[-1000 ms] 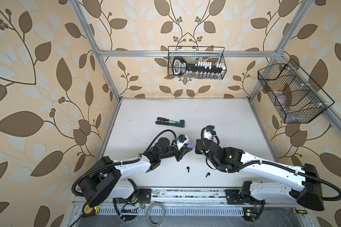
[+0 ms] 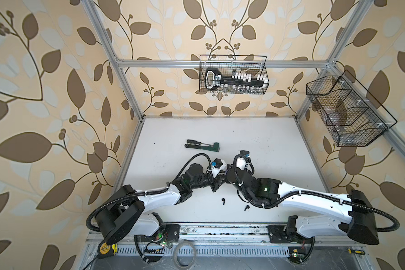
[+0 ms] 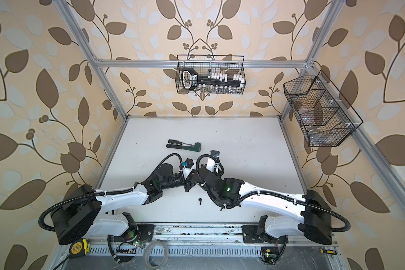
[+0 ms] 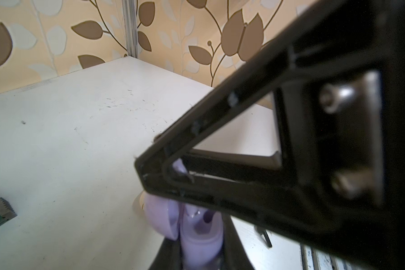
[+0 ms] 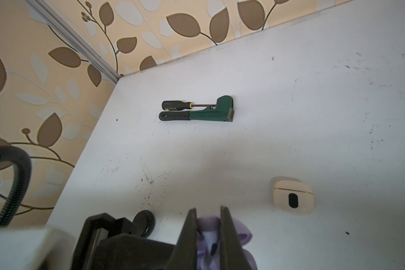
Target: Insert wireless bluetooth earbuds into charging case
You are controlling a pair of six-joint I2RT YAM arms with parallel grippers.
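Observation:
A lilac earbud case (image 4: 200, 240) with its lid raised is held in my left gripper (image 2: 220, 173), low in the left wrist view; a dark recess shows inside. My right gripper is shut, its fingertips at the lilac case, which shows behind them in the right wrist view; whether they touch cannot be told. In the top views the two grippers meet above the table and mostly hide the case. Two black earbuds (image 2: 223, 200) lie on the table's front part.
A green tool with a screwdriver (image 5: 202, 114) lies at the back left of the table (image 2: 166, 130). A cream rounded case (image 5: 293, 193) lies on the table. Wire baskets (image 2: 234, 76) hang on the back and right frame. The back right of the table is clear.
My right gripper has moved left to meet the left gripper at the lilac case, which is now mostly hidden in the top left view. The left arm has barely moved.

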